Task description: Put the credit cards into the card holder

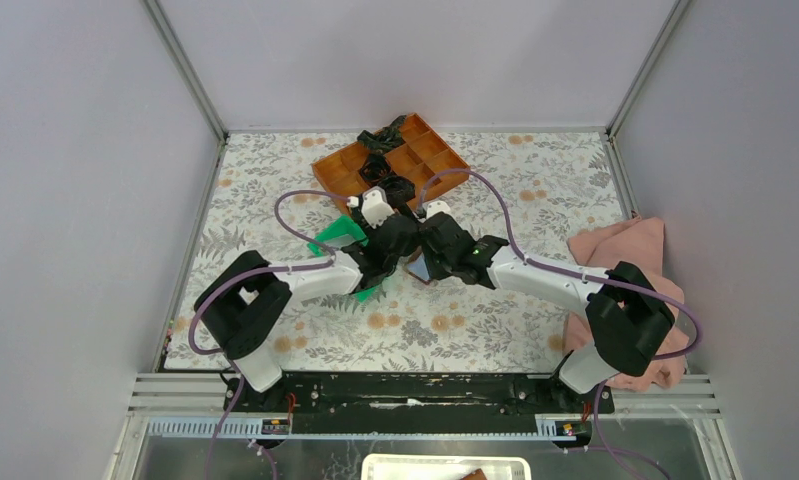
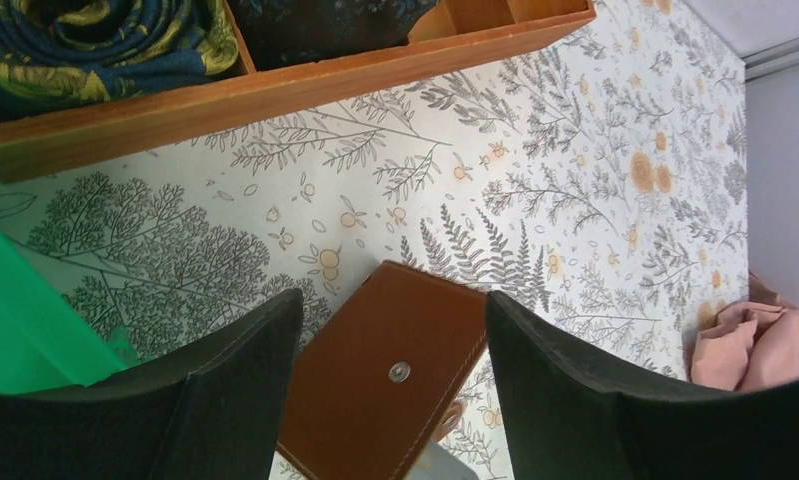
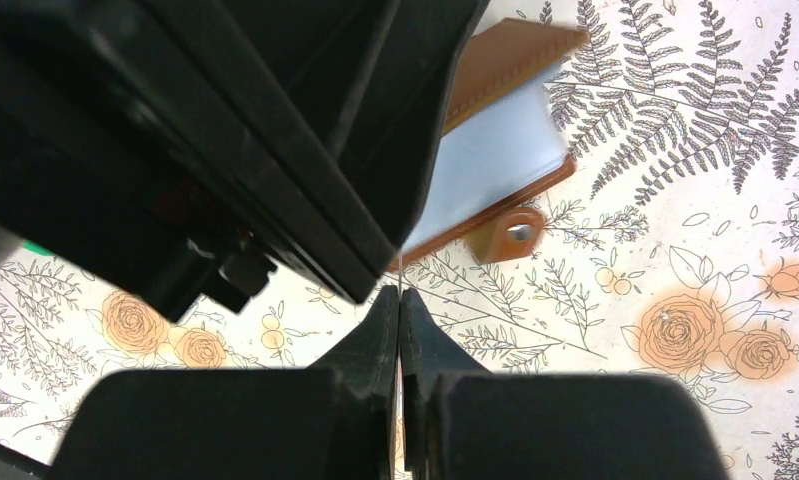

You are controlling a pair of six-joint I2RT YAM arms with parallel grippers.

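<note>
The brown card holder lies on the patterned table, its flap with a metal snap lifted. In the right wrist view a pale bluish card or sleeve shows inside the holder, beside a small snap tab. My left gripper is open, its fingers on either side of the flap from this angle; whether they touch it is unclear. Just in front of the holder's near edge, my right gripper is shut. A thin pale line rises at its fingertips; whether this is a card seen edge-on, I cannot tell.
A green basket stands left of the holder. Behind are the wooden compartment tray and its dark rolled items. Pink cloth lies far right. The left gripper's body crowds the right one closely.
</note>
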